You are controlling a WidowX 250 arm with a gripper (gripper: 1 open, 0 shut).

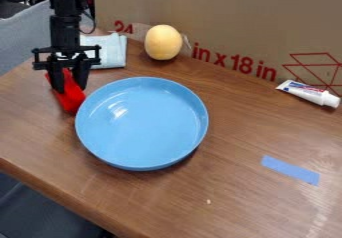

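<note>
My black gripper (67, 76) is at the left, pointing down and shut on a red object (70, 99) that lies at the left rim of a blue plate (142, 123). The red object is partly hidden by the fingers, so I cannot tell what it is. The plate is empty.
A folded light cloth (110, 52) lies behind the gripper. A yellow egg-shaped object (163, 42) and a toothpaste tube (309, 93) lie along a cardboard box (241, 17). Blue tape (290, 170) marks the open table at right. The table edge runs along the lower left.
</note>
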